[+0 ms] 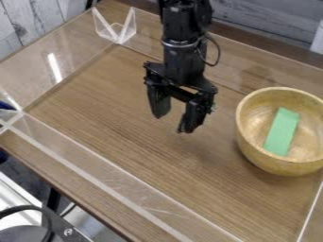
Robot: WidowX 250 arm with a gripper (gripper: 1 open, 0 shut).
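The black robot arm (pixel 180 52) comes down from the top centre to the gripper (pixel 177 106), which hangs over the bare wooden table (pixel 113 142) with its dark fingers spread open and nothing visible between them. To its right a wide tan bowl (pixel 259 156) holds a green block (pixel 282 134).
A clear plastic container (pixel 116 26) stands at the back left. A black cable (pixel 38 230) lies at the lower left corner. The left and front of the table are otherwise clear.
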